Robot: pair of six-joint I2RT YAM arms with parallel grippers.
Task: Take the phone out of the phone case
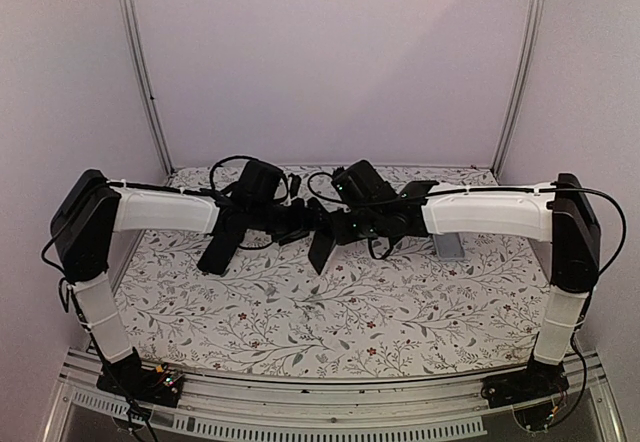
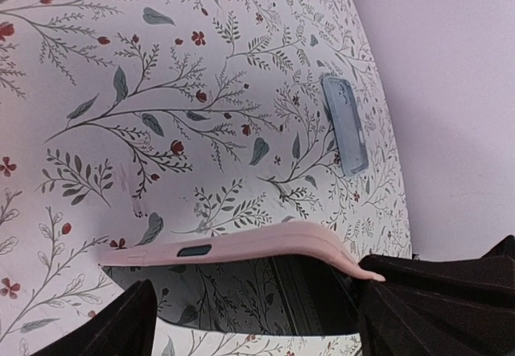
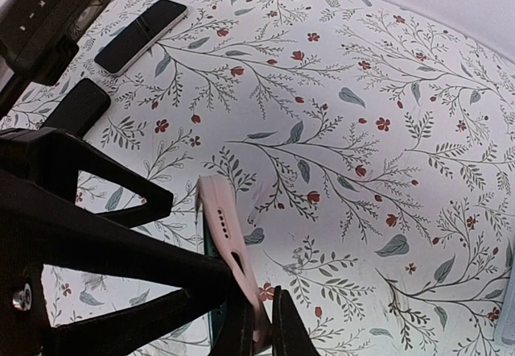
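Note:
A pink phone case [image 2: 241, 239] with a dark, glossy phone [image 2: 233, 295] in it is held upright in the air at the middle [image 1: 322, 247]. In the right wrist view the case [image 3: 221, 203] sits among my right gripper's [image 3: 249, 316] black fingers at its lower end, which partly hide it; how tightly they close on it is hard to tell. In the left wrist view my left gripper stands open, its fingers either side of the case's lower part.
Two dark phones [image 3: 141, 34] [image 3: 76, 106] lie on the left of the floral table. A pale blue case [image 2: 344, 122] lies on the right. The front of the table is clear.

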